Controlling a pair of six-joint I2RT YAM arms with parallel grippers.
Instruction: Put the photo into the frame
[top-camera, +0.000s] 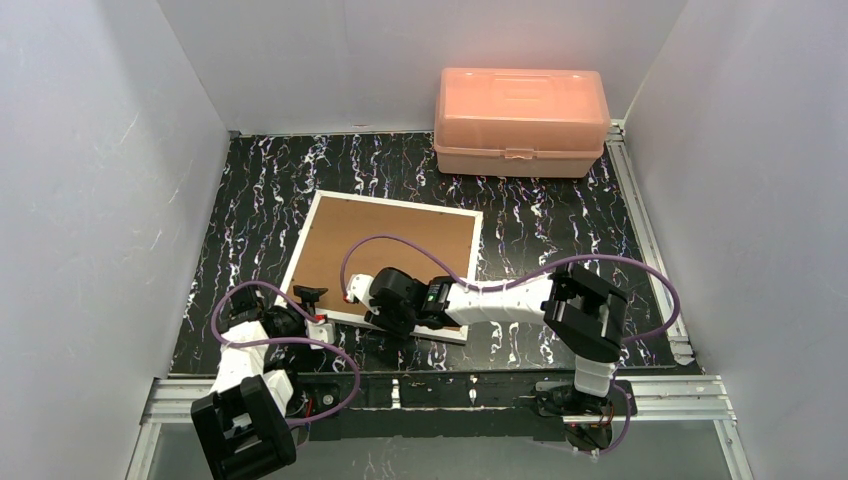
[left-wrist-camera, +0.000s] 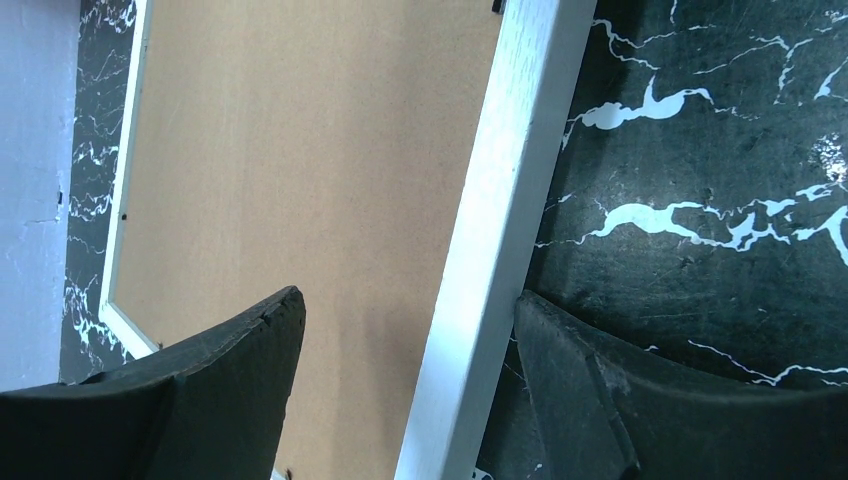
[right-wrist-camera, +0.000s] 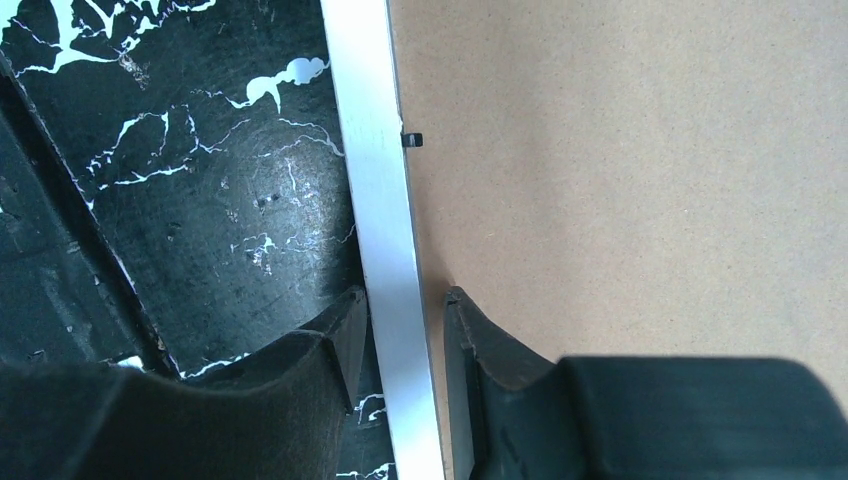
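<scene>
The white-edged frame (top-camera: 398, 206), brown backing board (top-camera: 340, 240) up, lies flat on the marble table. My left gripper is open at the frame's edge near its lower-left corner, one finger over the board, the other against the rail's outer side. My right gripper straddles the front rail (right-wrist-camera: 380, 230) with fingers open, one on either side, beside a small dark tab (right-wrist-camera: 412, 140) on the rail's inner edge. No photo can be seen.
A closed pink plastic box (top-camera: 520, 110) stands at the back right. Bare marble (top-camera: 270, 180) surrounds the frame, with grey walls on three sides. Purple cables loop over both arms.
</scene>
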